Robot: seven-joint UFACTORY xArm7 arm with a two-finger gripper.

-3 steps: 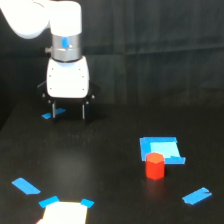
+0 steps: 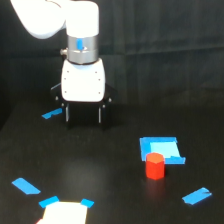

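Note:
The white robot arm hangs from the upper left, its gripper (image 2: 83, 114) open above the dark table, with nothing seen between its black fingers. A red hexagonal block (image 2: 155, 166) stands at the right, just in front of a pale square (image 2: 169, 149) framed in blue tape, partly overlapping its lower-left part in this view. The gripper is to the left of the block and farther back.
A pale object (image 2: 64, 213) is cut off at the bottom left edge, among pieces of blue tape (image 2: 25, 186). Another tape strip (image 2: 197, 196) lies at the lower right. The middle of the table is clear.
The arm and its gripper have moved a little to the right and slightly down in the view. The red block and the tape have not moved.

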